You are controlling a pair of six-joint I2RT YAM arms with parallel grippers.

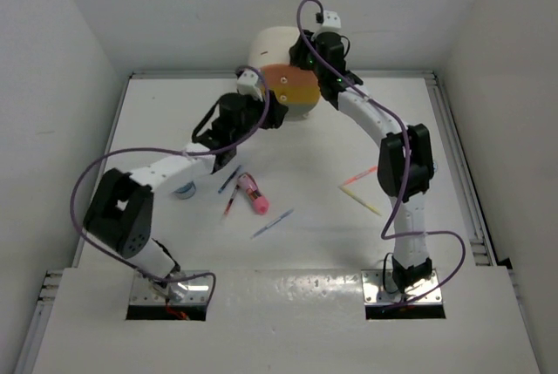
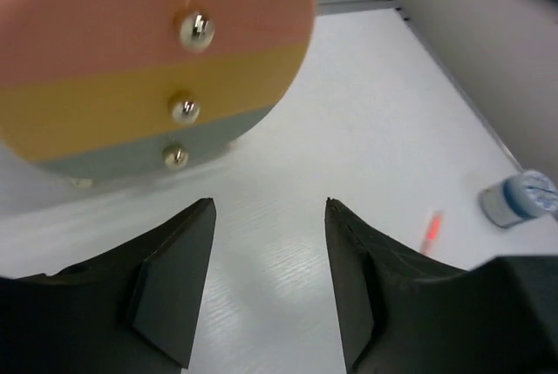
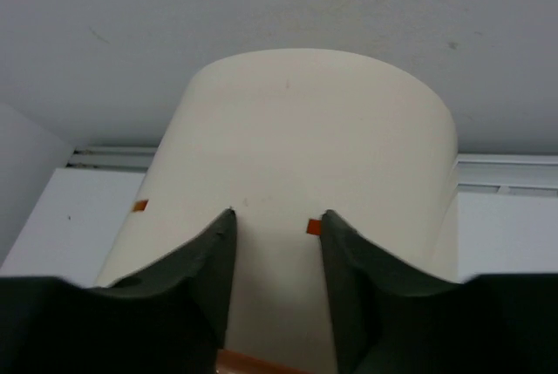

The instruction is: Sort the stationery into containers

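Note:
A cream drawer unit (image 1: 270, 43) with pink, yellow and grey fronts and round knobs stands at the back; all drawers look closed. My left gripper is open, facing its front from a little distance, nothing between the fingers. My right gripper is part open at the unit's cream top. On the table lie a pink bottle-like item (image 1: 253, 193), a blue pen (image 1: 228, 178), a red pen (image 1: 231, 202), a light blue pen (image 1: 271, 222), a yellow pen (image 1: 359, 200) and a red stick (image 1: 360, 176).
A blue-and-white round container (image 2: 514, 200) stands on the table, partly hidden by the left arm in the top view. Walls border the white table (image 1: 309, 243) on the back and sides; its front middle is clear.

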